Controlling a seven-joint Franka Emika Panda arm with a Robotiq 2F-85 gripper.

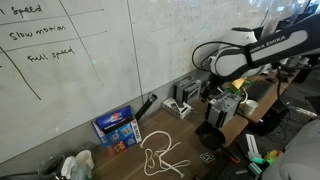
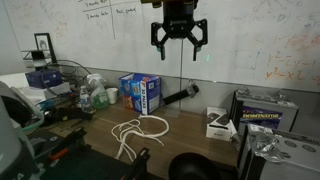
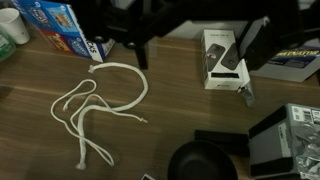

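My gripper [image 2: 180,50] hangs open high above the table in exterior view 2, with nothing between its fingers. Its dark fingers also fill the top of the wrist view, blurred. Below, a white rope [image 3: 128,106] lies in loose loops on the wooden table [image 3: 150,158]. A black pan [image 3: 202,163] sits to its right, partly cut off by the wrist view's lower edge. Farther back stands a white box with a dark printed picture [image 3: 222,58]. The blue and red box [image 2: 140,93] is upright near the whiteboard, left of the white box.
A silver case [image 3: 284,145] stands right of the pan, and another case with a "Dominator" label [image 2: 267,108] is behind it. A black cylinder [image 2: 180,95] leans by the whiteboard. Jars and cups [image 2: 98,92] crowd the left. Bare table surrounds the rope.
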